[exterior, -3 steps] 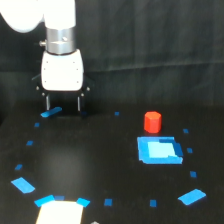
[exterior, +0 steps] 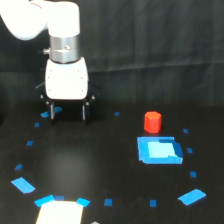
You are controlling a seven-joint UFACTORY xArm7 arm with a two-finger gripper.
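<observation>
My gripper point(exterior: 68, 112) hangs low over the dark table at the left, pointing down. Its two dark fingers are spread wide apart, and no object shows held between them. Well to the right, a red block point(exterior: 152, 122) with a many-sided outline stands at the back edge of a small blue tray point(exterior: 142, 151). Inside the tray lies a pale, light-blue patch. The gripper is clear of both the block and the tray.
Small blue squares mark the black table point(exterior: 110, 165) on several sides. Larger blue strips lie near the left front point(exterior: 22, 185) and right front point(exterior: 192, 197). A cream-coloured object point(exterior: 60, 213) is cut off by the bottom edge. The table's middle is free.
My gripper has come down a little and shifted slightly right. The red block and the blue tray have stayed where they were.
</observation>
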